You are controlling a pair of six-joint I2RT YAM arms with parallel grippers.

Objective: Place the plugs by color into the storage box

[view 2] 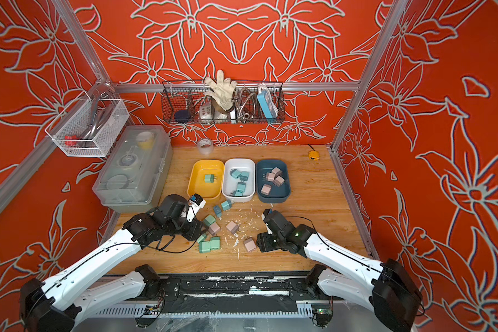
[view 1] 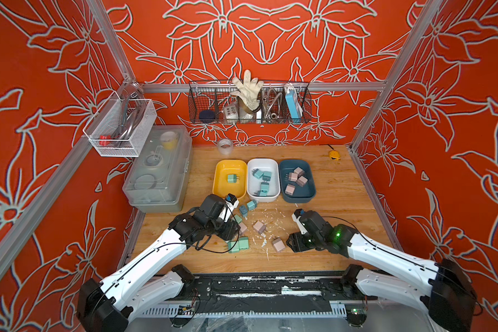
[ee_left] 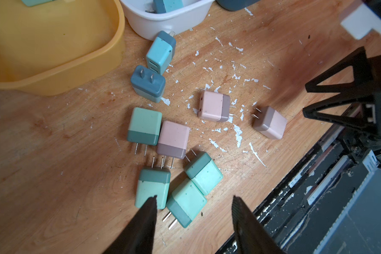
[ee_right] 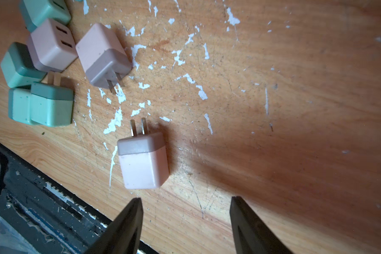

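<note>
My left gripper is open above the table, a cluster of green plugs (ee_left: 153,188) and a pink plug (ee_left: 173,137) in front of its fingers. My right gripper also stands open and empty; the nearest pink plug (ee_right: 141,163) lies just beyond its left finger. Another pink plug (ee_left: 213,105) rests mid-table, and two blue plugs (ee_left: 148,82) lie by the boxes. The yellow box (view 1: 215,179) has one green plug (view 1: 232,178) in it. Several blue plugs (view 1: 264,189) lie in the white box (view 1: 262,162), several pink plugs (view 1: 298,171) in the dark blue box (view 1: 311,191).
A grey lidded case (view 1: 155,166) stands left of the boxes. Behind them sits a roll of tape (view 1: 225,146), and a yellow tape measure (view 1: 334,155) lies at the back right. The table's right side is otherwise clear.
</note>
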